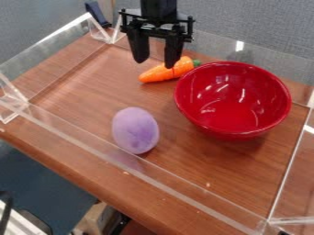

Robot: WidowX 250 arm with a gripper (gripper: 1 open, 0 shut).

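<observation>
My black gripper (156, 57) hangs at the top centre over the back of the wooden tray, its fingers apart and empty. Just below it lies an orange toy carrot (164, 71) with a green top. A glossy red bowl (232, 99) stands at the right. A purple egg-shaped object (135, 130) lies nearer the front, left of the bowl.
Clear low plastic walls edge the wooden surface (73, 92). The left part of the surface and the area in front of the bowl are bare.
</observation>
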